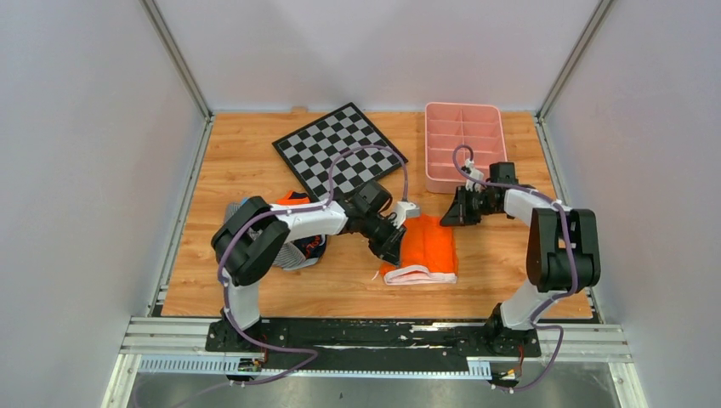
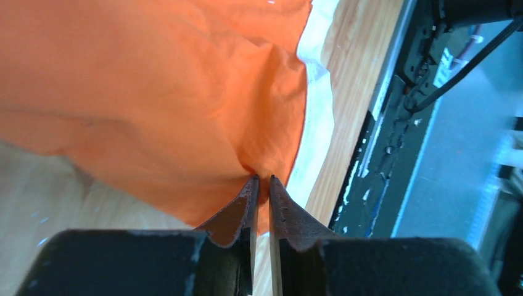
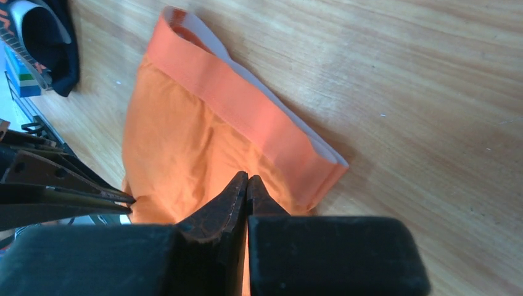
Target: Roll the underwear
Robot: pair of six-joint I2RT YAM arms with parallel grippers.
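Note:
The orange underwear (image 1: 429,242) lies folded on the table, its white band (image 1: 421,278) along the near edge. My left gripper (image 1: 389,257) is at its near left corner, fingertips down on the fabric beside the white strip; in the left wrist view the fingertips (image 2: 250,191) are close together, and whether cloth is between them I cannot tell. My right gripper (image 1: 453,217) hangs over the far right part of the underwear, shut with nothing visible between its fingers. In the right wrist view the orange waistband (image 3: 247,111) lies ahead of it.
A pink compartment bin (image 1: 464,119) stands at the back right, beside a chessboard (image 1: 332,144). Other folded clothes (image 1: 302,255) lie at the left, partly under the left arm. Bare wood is free at the right and front.

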